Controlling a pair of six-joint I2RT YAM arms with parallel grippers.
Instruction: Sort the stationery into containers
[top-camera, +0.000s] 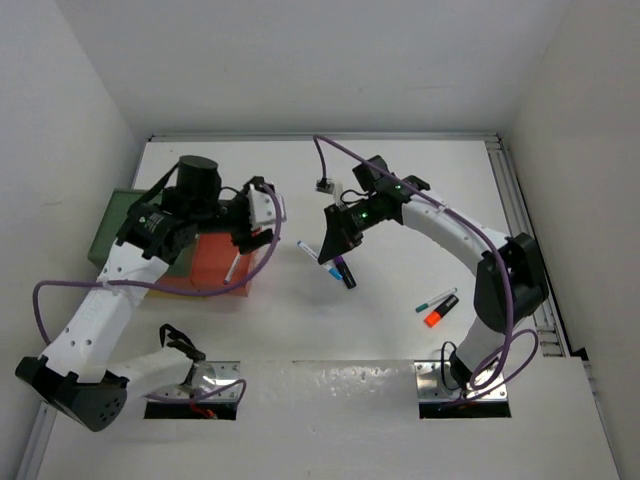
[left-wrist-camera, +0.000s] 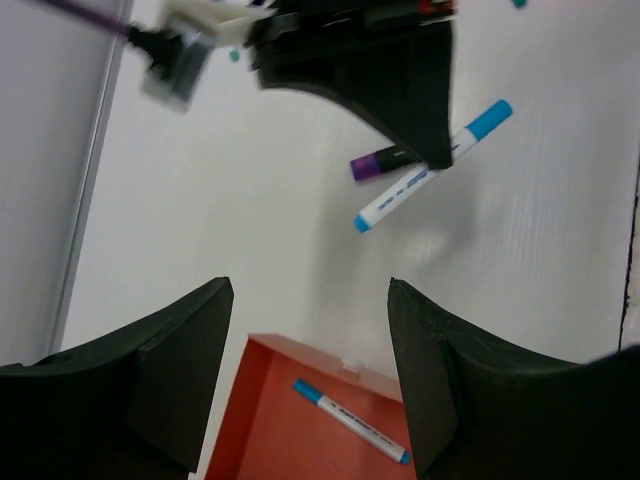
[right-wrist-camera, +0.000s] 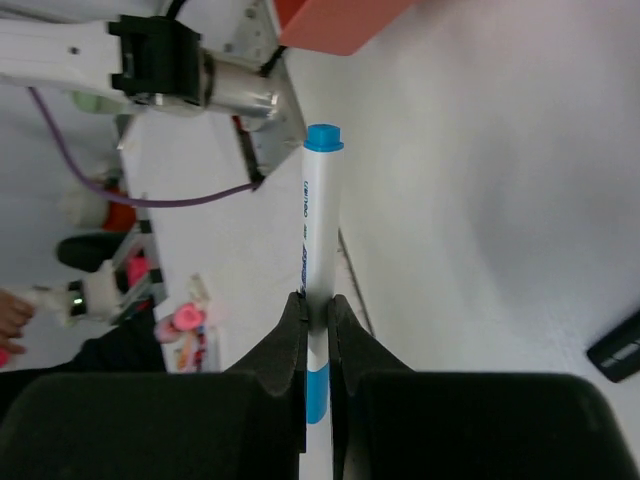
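My right gripper (top-camera: 338, 245) is shut on a white marker with blue ends (right-wrist-camera: 320, 220), raised above the table. A black marker with purple end (top-camera: 343, 272) lies beneath it. My left gripper (top-camera: 258, 228) stands open over the red container (top-camera: 212, 258), which holds another white-and-blue marker (left-wrist-camera: 348, 416); nothing is between its fingers. A green container (top-camera: 118, 220) sits left of the red one, partly hidden by the left arm.
A teal pen (top-camera: 435, 299) and an orange-and-black marker (top-camera: 442, 310) lie at the front right. The table's back and front middle are clear.
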